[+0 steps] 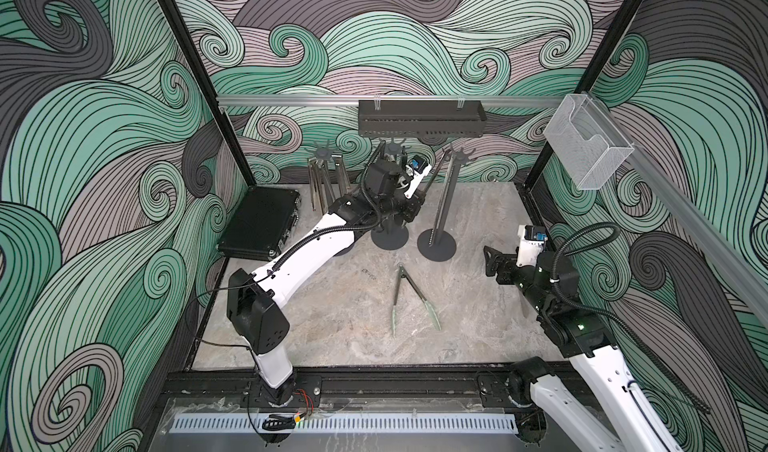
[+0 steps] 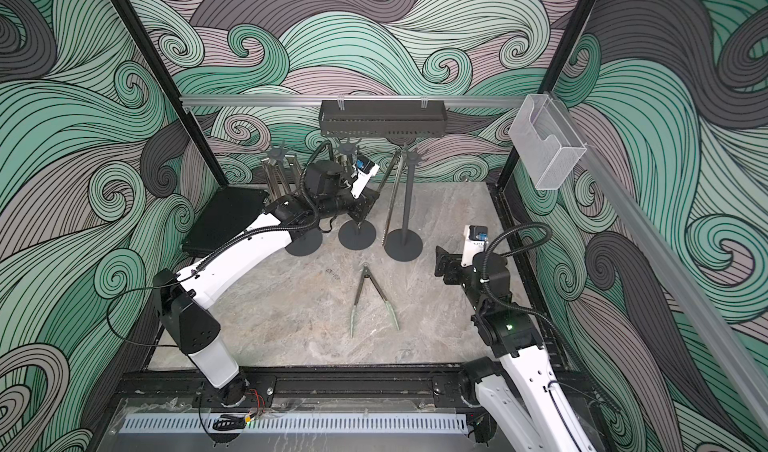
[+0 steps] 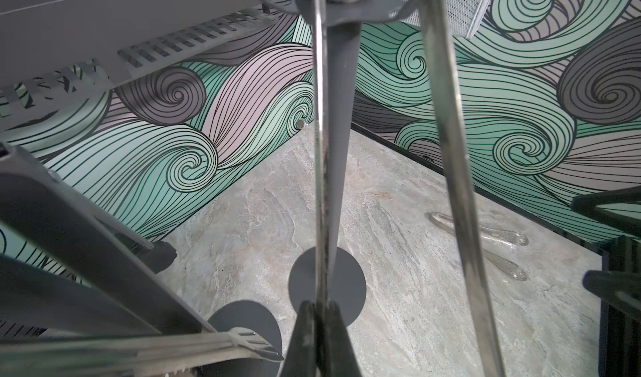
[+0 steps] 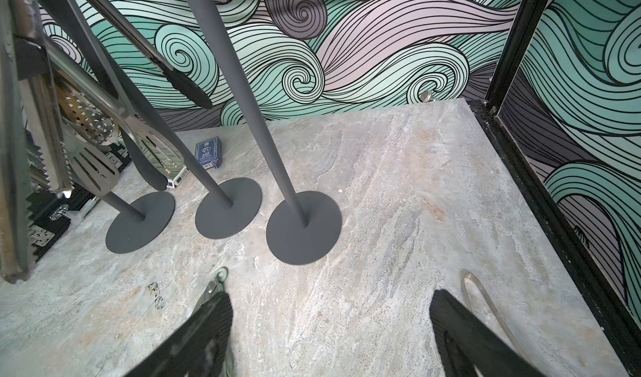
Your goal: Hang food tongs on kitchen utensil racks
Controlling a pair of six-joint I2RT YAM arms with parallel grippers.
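Note:
Metal tongs are held up by my left gripper in front of the right-hand rack (image 1: 449, 187), their two legs spread apart. In the left wrist view, one leg (image 3: 320, 143) runs down into my left gripper, which looks shut on it. The other leg (image 3: 455, 143) hangs free to the right. On the table lie green-handled tongs (image 1: 397, 292), legs spread in a V with the hinge toward the racks. My right gripper is open and empty over the table's right side. U-shaped metal tongs (image 4: 470, 280) lie by its right finger, mostly hidden in the top views.
The left rack's base (image 4: 140, 222) and middle rack's base (image 4: 229, 208) stand alongside, with several utensils hanging close together. A black case (image 1: 260, 222) sits at left. A dark shelf (image 1: 421, 117) and wire basket (image 1: 588, 143) hang above. The table's back right is clear.

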